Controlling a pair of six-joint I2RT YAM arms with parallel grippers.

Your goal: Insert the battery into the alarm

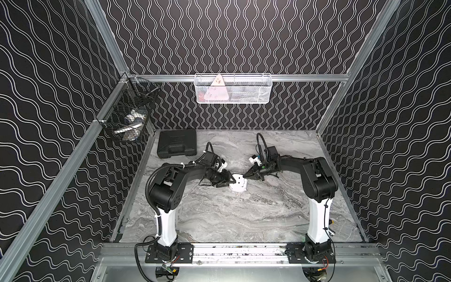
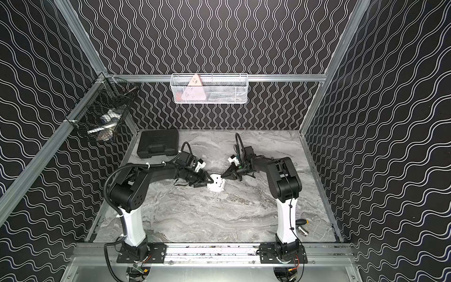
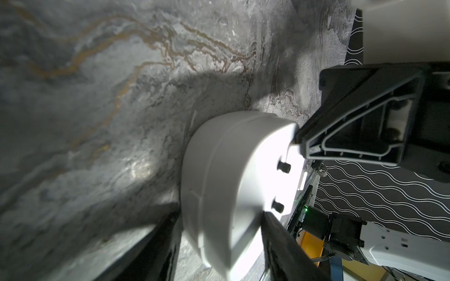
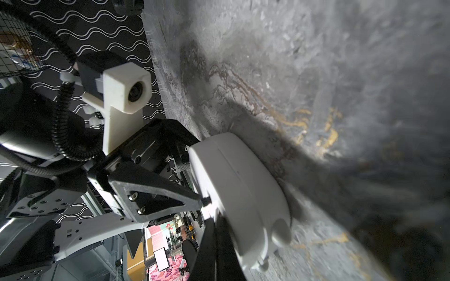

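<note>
The white, rounded alarm (image 1: 238, 184) rests on the marble-look table between my two arms. My left gripper is shut on its edge, one finger on each side of the shell. Two small black pegs stand on the alarm's flat face (image 3: 267, 178) in the left wrist view. From the other side, my right gripper is shut, its fingertips together against the alarm's face side (image 4: 241, 192); I see nothing between them. No battery can be made out in any view.
A black case (image 1: 176, 143) lies at the back left of the table. A screwdriver-like tool (image 2: 301, 221) lies by the right arm's base. Wire baskets (image 1: 233, 89) hang on the back and left frame. The front middle of the table is clear.
</note>
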